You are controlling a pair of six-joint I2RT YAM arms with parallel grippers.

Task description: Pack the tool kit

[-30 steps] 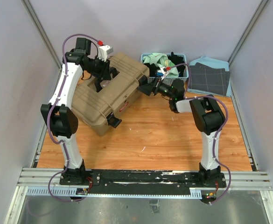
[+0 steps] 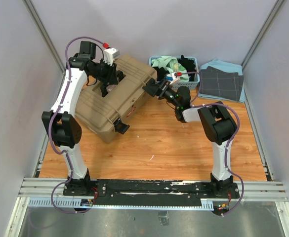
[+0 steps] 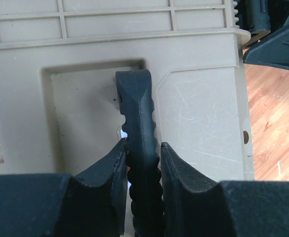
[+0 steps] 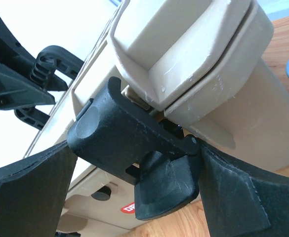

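The tan tool case (image 2: 100,111) lies closed and slanted at the left of the table. My left gripper (image 2: 110,83) is over its lid; in the left wrist view its fingers (image 3: 107,165) press on both sides of the black handle (image 3: 137,103). At the case's right front corner is my right gripper (image 2: 153,89). In the right wrist view a black latch (image 4: 129,131) sits between its fingers, which touch both of its sides. The latch's lower flap tilts away from the case wall. The other front latch (image 2: 121,127) sticks outward. The case's inside is hidden.
A blue basket (image 2: 195,63) with green and black cloths stands at the back, close to my right gripper. Folded dark and light-blue cloths (image 2: 221,81) lie at the back right. Bare wood (image 2: 169,148) fills the table's middle and front.
My right gripper has shifted slightly left and toward the back at the case's corner. The left arm looks unmoved on the handle.
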